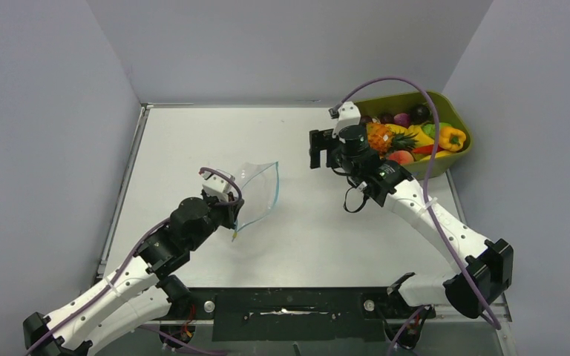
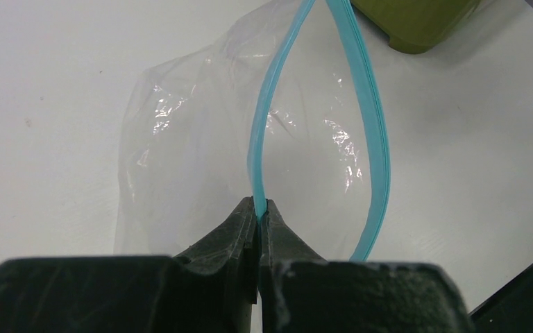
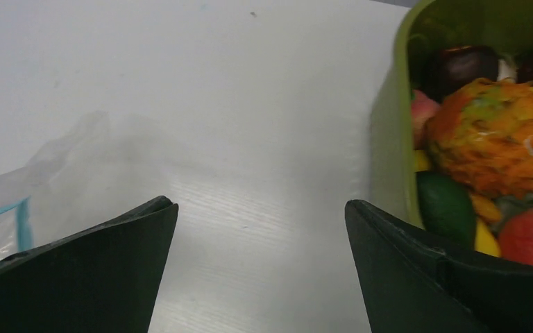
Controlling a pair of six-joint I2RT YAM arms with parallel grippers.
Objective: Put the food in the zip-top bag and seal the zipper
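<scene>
A clear zip top bag (image 1: 255, 191) with a blue zipper strip stands mouth apart near the table's middle. In the left wrist view, my left gripper is shut on one blue edge of the bag (image 2: 180, 152); the other blue strip curves away to the right, leaving a wide gap. No food shows inside the bag. My right gripper (image 1: 318, 148) hangs beside the green bin, open, with nothing between its fingers. The food lies in the bin: a pineapple (image 3: 489, 132), a yellow pepper (image 1: 452, 139), a peach (image 1: 400, 157) and several others.
The green bin (image 1: 456, 116) stands at the back right, its near wall close to my right gripper. Bare white table (image 1: 193, 137) surrounds the bag. Grey walls bound the back and sides.
</scene>
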